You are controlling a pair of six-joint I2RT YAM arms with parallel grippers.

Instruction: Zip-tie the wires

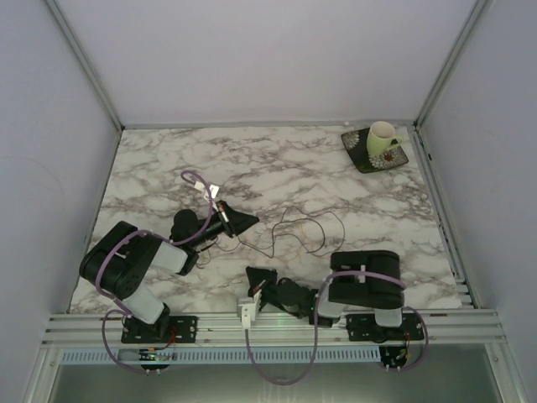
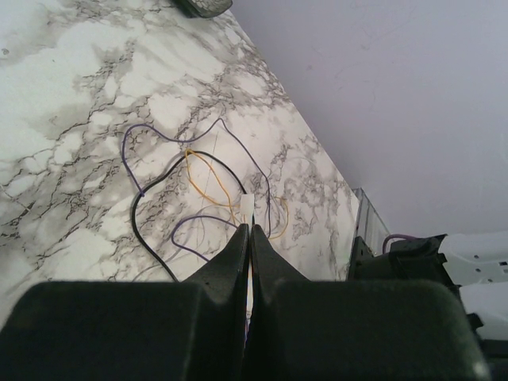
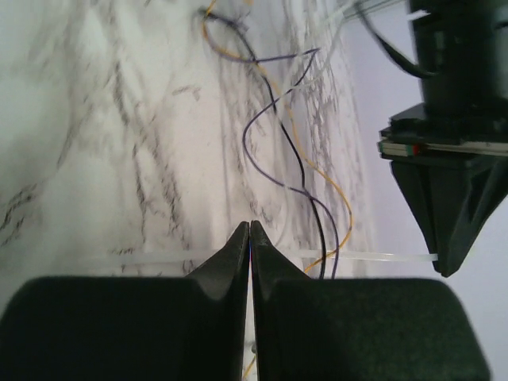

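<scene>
My left gripper (image 1: 257, 221) is shut on one end of a white zip tie (image 2: 248, 208). From there, the zip tie stretches across the right wrist view, blurred, passing the wires and the right fingertips. In that view, my right gripper is shut with nothing between its fingers; the zip tie and wires lie outside them. Purple (image 2: 127, 155), black (image 2: 141, 232) and orange (image 2: 190, 171) wires curve loosely over the marble table. A pale strand also loops near the wires in the right wrist view. The fingers hide part of the bundle.
A green mug (image 1: 382, 138) stands on a dark floral tray (image 1: 358, 154) at the back right. The marble table (image 1: 226, 159) is clear at the back left and back middle. Walls enclose the left, back and right sides.
</scene>
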